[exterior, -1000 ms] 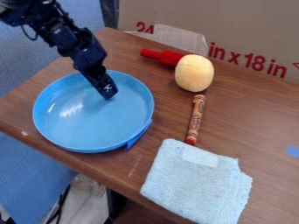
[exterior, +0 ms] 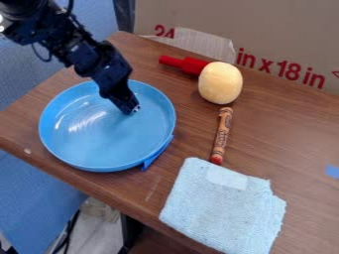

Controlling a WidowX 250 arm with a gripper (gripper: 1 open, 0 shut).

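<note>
My dark gripper (exterior: pixel 125 105) reaches in from the upper left, its tip low over the back right part of a blue round tray (exterior: pixel 93 139); whether its fingers are open or shut cannot be told. A darker blue strip shows at the tray's right edge. To the right, a pale yellow round object (exterior: pixel 220 83) stands near a red cylindrical piece (exterior: pixel 184 64), with an orange wrapped roll (exterior: pixel 221 135) below them.
A folded light blue towel (exterior: pixel 223 208) lies at the front right of the wooden table (exterior: pixel 298 139). A cardboard box (exterior: pixel 265 30) stands along the back. The table's left edge runs beside the tray.
The arm has shifted slightly over the last second, and the gripper tip has moved a little lower on the tray. The other objects appear unmoved.
</note>
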